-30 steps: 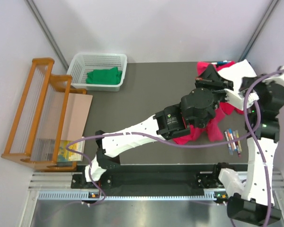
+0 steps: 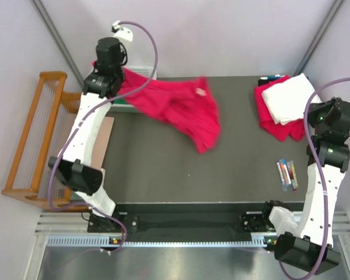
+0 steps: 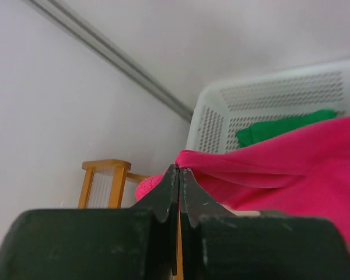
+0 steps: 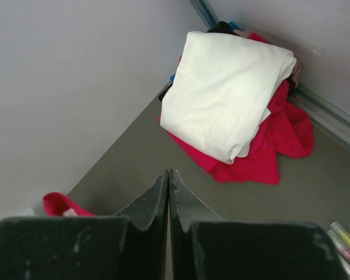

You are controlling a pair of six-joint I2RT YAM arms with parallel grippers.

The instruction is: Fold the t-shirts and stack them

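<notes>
My left gripper is shut on an edge of a red t-shirt [image 3: 315,169], which fans out to the right in the left wrist view. From above, that red t-shirt [image 2: 186,105] trails from the left arm across the back left of the table, blurred, a pale print near its loose end. At the back right, a folded white t-shirt [image 2: 289,99] lies on red cloth [image 2: 273,125]. Shut too, my right gripper shows nothing between its fingers and points toward that pile. The left fingertips are hidden in the top view.
A white basket [image 3: 207,119] holding green cloth [image 3: 280,125] stands behind the left gripper, partly covered in the top view. A wooden rack [image 2: 32,140] occupies the left. Several markers [image 2: 287,175] lie at front right. The table's middle front [image 2: 186,181] is clear.
My left arm has swung from the right side to the back left, drawing the red t-shirt along and covering much of the basket. The right arm has shifted only slightly, clear of the pile.
</notes>
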